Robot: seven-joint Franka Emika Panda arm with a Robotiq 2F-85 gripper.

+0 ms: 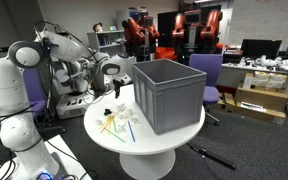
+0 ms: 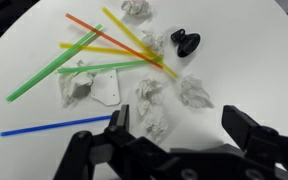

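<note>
My gripper stands open above the white round table, its black fingers wide apart at the bottom of the wrist view, nothing between them. Below it lie loose straws: an orange straw, yellow straws, green straws and a blue straw. Crumpled white papers are scattered among them, one to the right. A black object rests near the straws, and a flat white piece lies by a green straw. In the exterior view the gripper hangs over this clutter.
A tall grey bin takes up the right half of the table, close beside the scattered items. Behind the table are a purple chair and cardboard boxes. Bare tabletop shows in front of the clutter.
</note>
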